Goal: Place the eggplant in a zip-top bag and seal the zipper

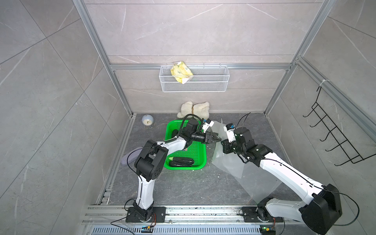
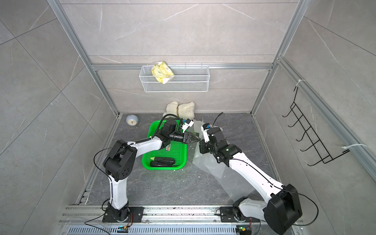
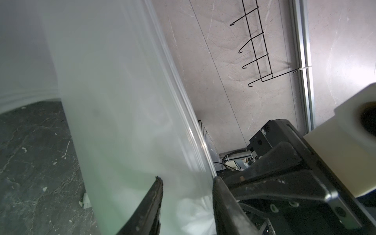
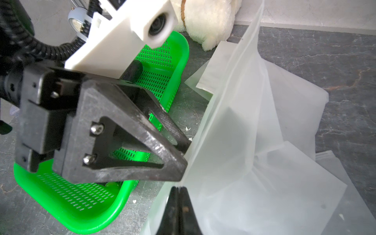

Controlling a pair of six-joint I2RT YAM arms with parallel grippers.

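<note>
A translucent zip top bag (image 4: 235,148) stands raised between the grippers, right of the green basket, with more sheets of plastic beneath. My left gripper is part open, its tips at the bag's upper zipper edge; whether anything is between them is unclear. My right gripper is shut at the bag, just below the left fingers in the right wrist view, apparently pinching the thin plastic. In the green basket (image 1: 201,160), dark eggplants (image 1: 181,160) lie at the near end, one with a pale green stem.
A white plush toy (image 1: 199,108) lies at the back, a small clock (image 1: 147,119) at back left. A wire basket (image 1: 203,82) with a yellow packet hangs on the back wall, a black hook rack (image 1: 336,137) on the right wall. The front-centre floor is clear.
</note>
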